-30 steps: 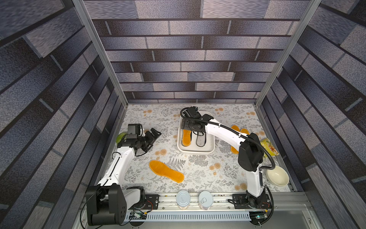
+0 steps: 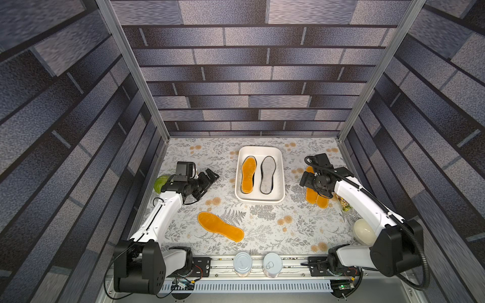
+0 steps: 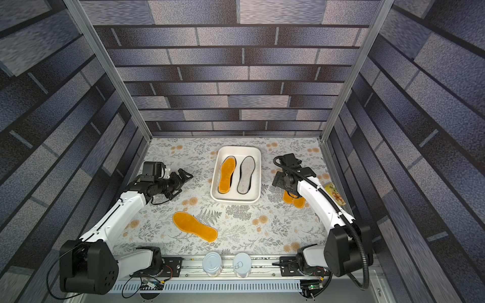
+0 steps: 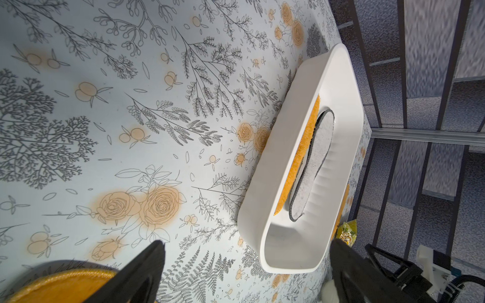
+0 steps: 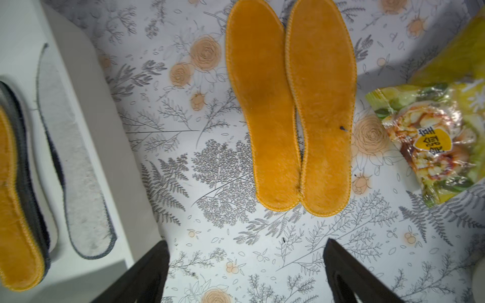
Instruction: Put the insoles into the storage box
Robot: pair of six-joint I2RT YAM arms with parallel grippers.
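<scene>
The white storage box (image 2: 260,199) stands mid-table. Inside lie an orange insole (image 2: 248,171), on top of a dark-edged one, and a grey insole (image 2: 268,174) to its right. Front left on the table lies a loose orange insole (image 2: 220,226). Two more orange insoles, a left one (image 5: 265,111) and a right one (image 5: 325,111), lie side by side right of the box. My right gripper, open and empty, hovers above the table near their ends. My left gripper is open and empty, left of the box.
A yellow snack packet (image 5: 437,136) lies right of the insole pair. A pale bowl (image 2: 363,231) is at the right edge, a green object (image 2: 161,183) behind the left arm. Two cans (image 3: 212,262) stand at the front. Table between box and front is mostly clear.
My right arm has swung right, from over the storage box to above the insole pair, uncovering the insoles in the box. My left gripper has shifted slightly right.
</scene>
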